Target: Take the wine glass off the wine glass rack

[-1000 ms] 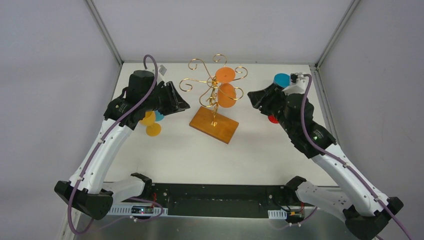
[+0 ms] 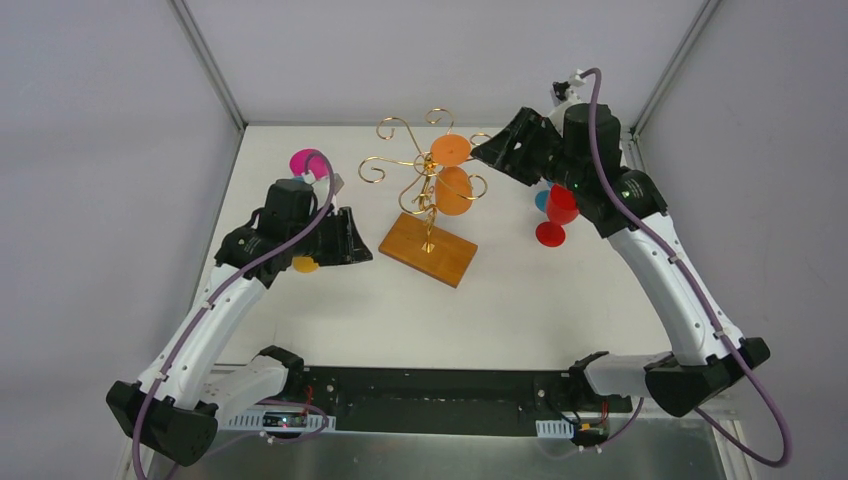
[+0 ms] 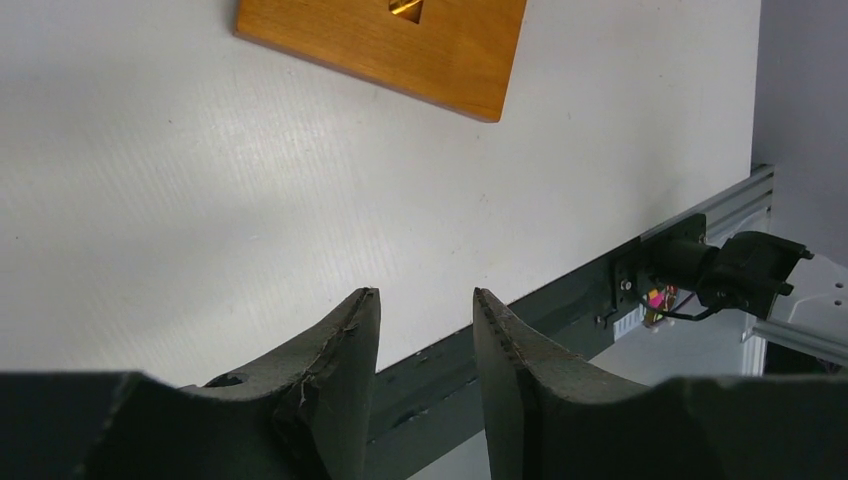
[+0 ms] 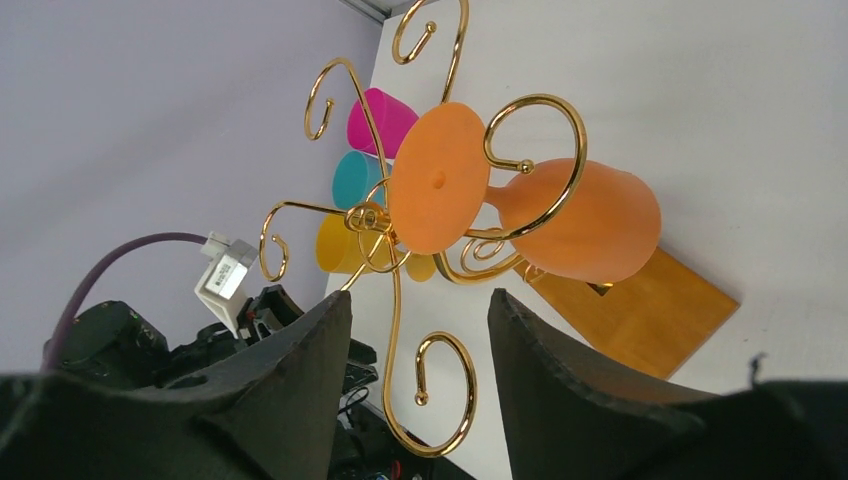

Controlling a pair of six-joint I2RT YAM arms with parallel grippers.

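An orange wine glass (image 2: 453, 192) hangs upside down on the gold wire rack (image 2: 430, 215), its round foot uppermost among the curled arms. In the right wrist view the glass's foot (image 4: 438, 178) faces the camera, with its bowl (image 4: 590, 222) behind and to the right. My right gripper is open, close to the rack's right side; a gold curl shows in the gap between its fingers, and the glass is not held. Left of the rack, my left gripper stands open and empty above bare table, with the wooden base (image 3: 390, 60) ahead of it.
A red glass stands at the right, partly under the right arm, with a blue one (image 2: 542, 200) beside it. Pink (image 2: 308, 164) and yellow (image 2: 305, 265) glasses stand around the left arm. The table's front half is clear.
My right gripper has gone toward the back of the table and left, closer to the rack. The left gripper has shifted slightly forward toward the front edge. The orange glass has stayed put.
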